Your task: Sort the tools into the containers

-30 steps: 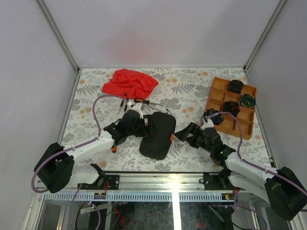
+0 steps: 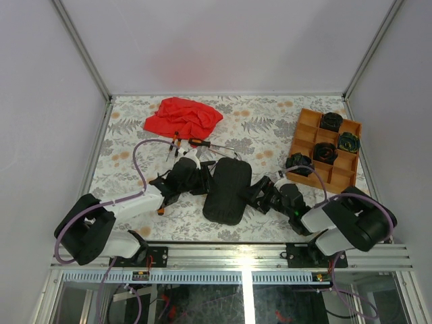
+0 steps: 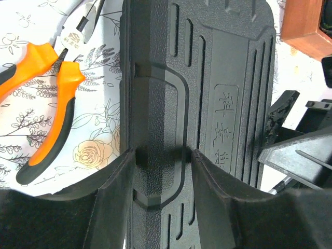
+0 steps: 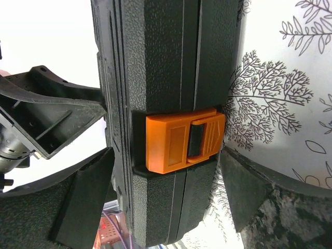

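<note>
A black tool case lies closed in the middle of the table. At its left side, my left gripper is shut on the handle section of the case. The right gripper stands part open at the opposite edge, its fingers on either side of an orange latch; whether they touch the case is hard to tell. Left of the case, orange-and-black pliers lie on the cloth. Behind it is a screwdriver with several other tools, partly hidden by the left arm.
A wooden organizer with several dark round bundles in its compartments stands at the right. A crumpled red cloth lies at the back left. Floral table surface is bare between them.
My right gripper has moved left to the case's right edge, and in the top view it now covers the orange latch. The case has shifted slightly right, with the left gripper still on it.
</note>
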